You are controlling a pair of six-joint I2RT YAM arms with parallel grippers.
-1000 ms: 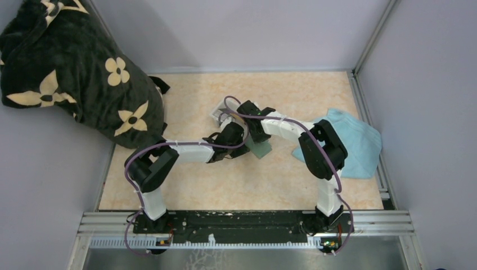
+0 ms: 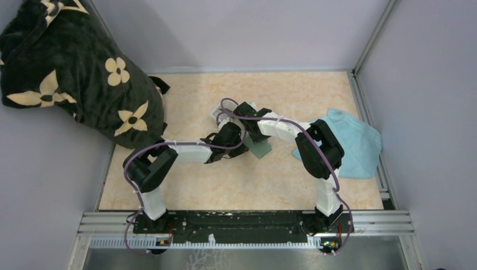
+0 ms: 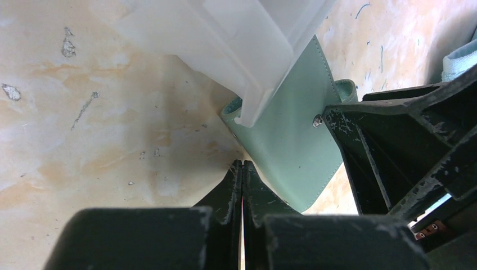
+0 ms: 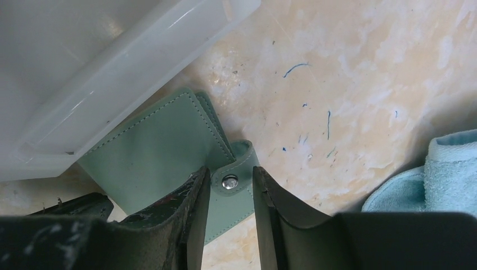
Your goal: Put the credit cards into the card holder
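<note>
A sage-green card holder with a snap strap lies on the table, partly under a translucent white tray. My left gripper is shut at the holder's lower edge, with no card visible in it. My right gripper is part open, its fingertips on either side of the snap strap, above or at it; whether they touch it is unclear. In the top view both grippers meet over the holder and tray, mostly hidden by the arms. No credit cards can be clearly made out.
A folded light-blue towel lies at the right. A dark patterned cushion leans at the back left. The table is clear at the front and the back right.
My right arm has shifted slightly leftward in the top view over the last second. The left arm has moved very slightly left as well.
</note>
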